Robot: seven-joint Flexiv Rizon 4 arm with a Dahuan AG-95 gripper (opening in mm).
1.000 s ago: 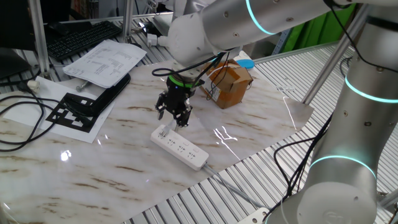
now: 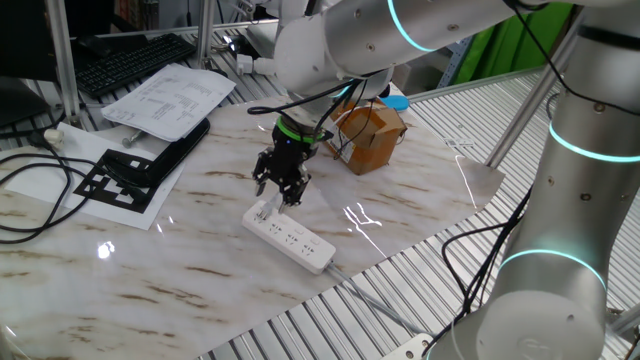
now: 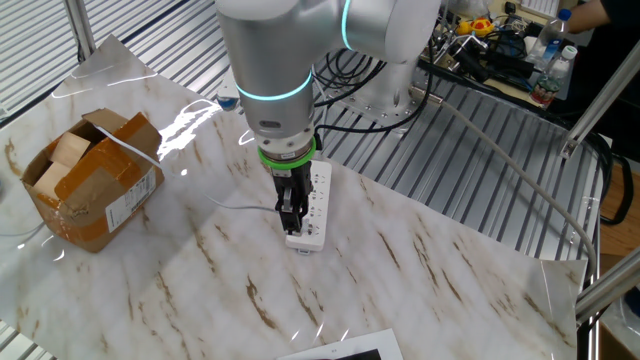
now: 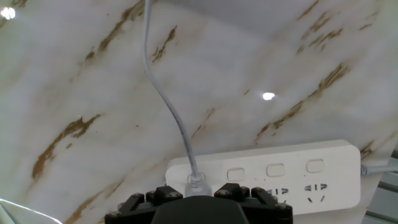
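Observation:
A white power strip (image 2: 290, 241) lies on the marbled table, with its row of sockets facing up. At one end of the strip, a pale plug (image 4: 198, 187) stands at the end socket, and its thin grey cable (image 4: 163, 93) runs away over the table in the wrist view. Just above that end, my black gripper (image 2: 275, 195) points down, open, its fingers apart. The plug shows between the two fingertips in the wrist view, with the gripper body hiding its lower part. How deep the plug sits in the socket cannot be told.
An open cardboard box (image 3: 105, 190) stands on the table, away from the strip. Printed papers (image 2: 168, 100) and a black-and-white marker sheet (image 2: 125, 180) lie on the other side in exterior view 1. Bare marbled surface surrounds the strip.
My arm and gripper have shifted slightly, the gripper a little lower and to the right in exterior view 1. The strip and box have stayed put.

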